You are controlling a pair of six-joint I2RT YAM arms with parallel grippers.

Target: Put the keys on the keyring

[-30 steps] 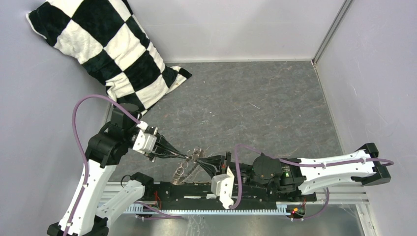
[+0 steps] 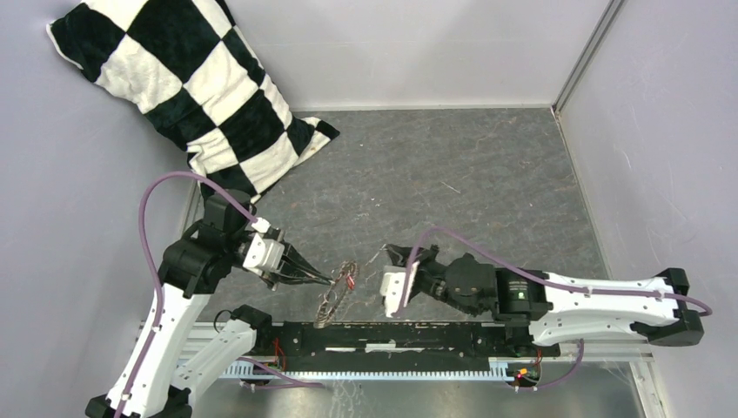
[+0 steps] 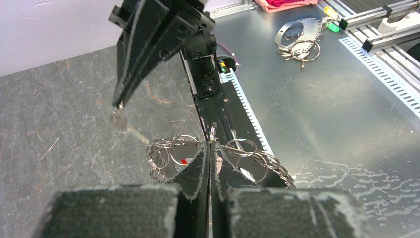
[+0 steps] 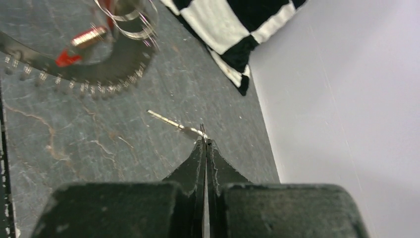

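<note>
My left gripper (image 2: 332, 281) is shut on the metal keyring (image 3: 270, 159), a curved silver band with small loops and rings that hangs between the arms in the top view. A red piece (image 4: 69, 58) shows on it in the right wrist view, where the band is blurred at upper left. My right gripper, to the right of the keyring and apart from it, is shut on one end of a slim key (image 4: 166, 119). The key's free end points toward the keyring in the left wrist view, where its shape is blurred (image 3: 132, 131).
Another curved silver plate with rings (image 3: 302, 45) lies on the metal surface beyond the rail. A checkered pillow (image 2: 218, 87) leans at the back left. The grey floor (image 2: 452, 183) behind the arms is clear.
My right gripper has drawn back from the keyring to the right and turned. The keyring swung a little in my left gripper, which has barely moved.
</note>
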